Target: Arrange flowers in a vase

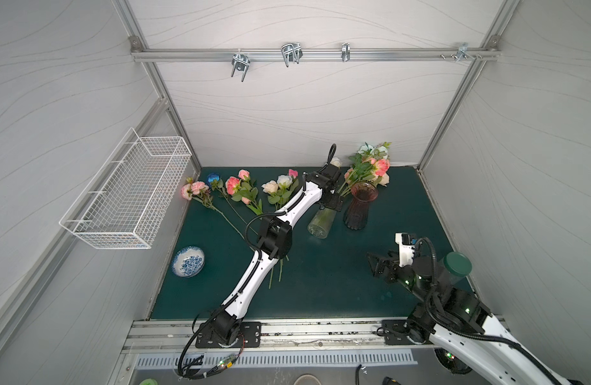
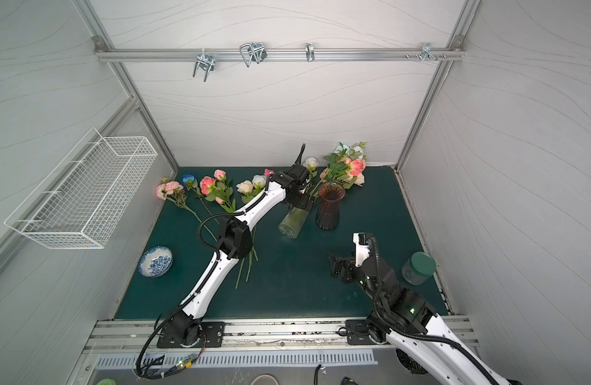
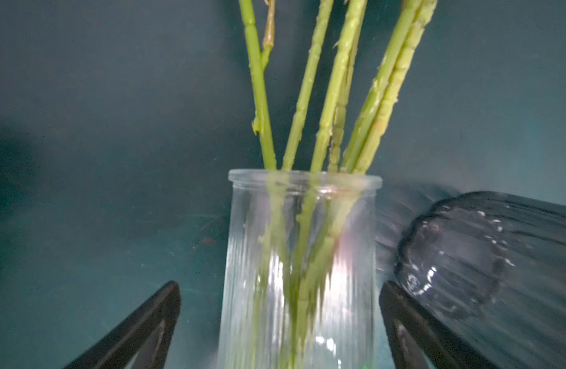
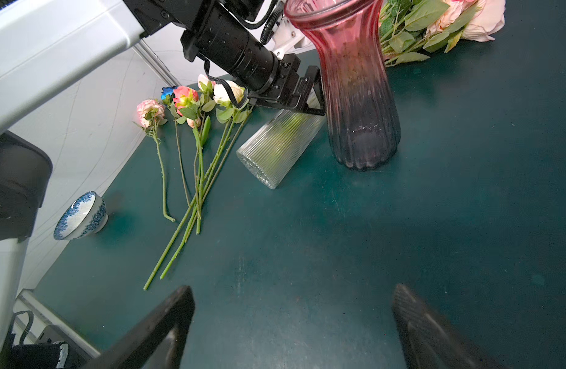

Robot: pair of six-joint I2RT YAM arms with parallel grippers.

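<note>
The clear ribbed glass vase (image 3: 301, 246) lies tipped on the table, its mouth toward the back, with several green stems (image 3: 329, 117) inside. My left gripper stands open around it, one finger on each side; the right finger is close to the glass. A red-to-grey vase (image 4: 363, 92) stands upright just right of it. Pink and white blooms (image 1: 377, 166) show behind the two vases. Loose flowers (image 1: 241, 187) lie to the left, stems pointing frontward. Over the front right of the table, my right gripper is open with nothing between its fingers.
A blue-and-white bowl (image 1: 188, 261) sits at the front left. A green-lidded jar (image 2: 418, 268) stands at the right edge, beside my right arm. A white wire basket (image 1: 132, 192) hangs on the left wall. The table's front middle is clear.
</note>
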